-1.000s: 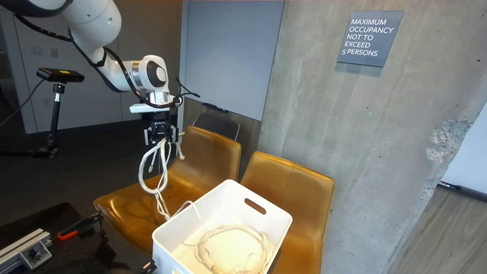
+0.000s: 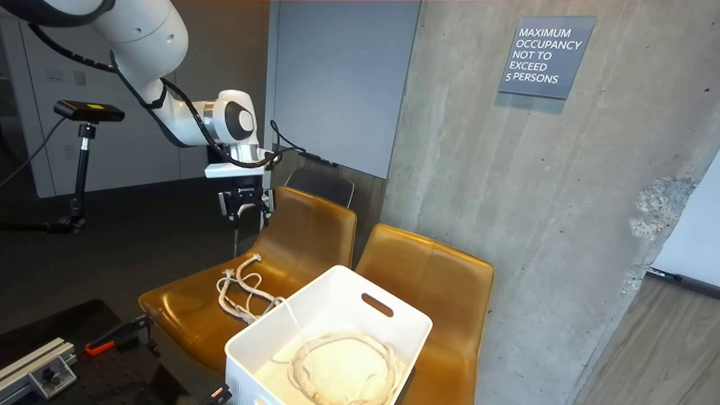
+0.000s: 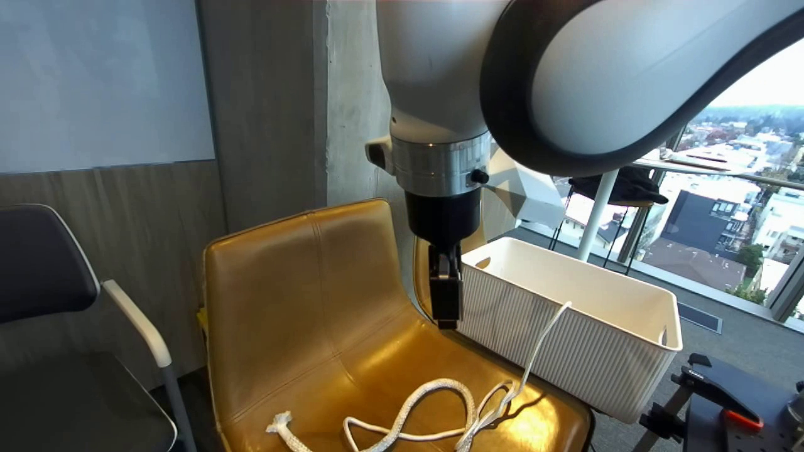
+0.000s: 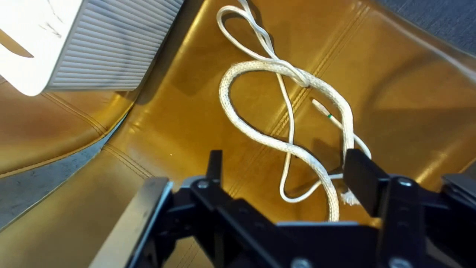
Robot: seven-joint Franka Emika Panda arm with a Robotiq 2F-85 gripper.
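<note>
A thick white rope lies in a loose curve on the tan chair seat, tangled with a thinner white cord. In exterior view 2 the cord runs up over the rim of the white ribbed bin. My gripper hangs above the seat with its fingers wide apart and nothing held between them. From the side, the gripper stands clear above the rope, near the chair's backrest.
Another coil of rope rests inside the bin, which stands on a second tan chair. A dark table with a red-and-black tool is at lower left. The chair's backrest rises close to my gripper.
One second ago the rope hung looped from my gripper. Now it lies on the chair seat, out of the fingers. The arm has shifted slightly right and down in exterior view 1.
</note>
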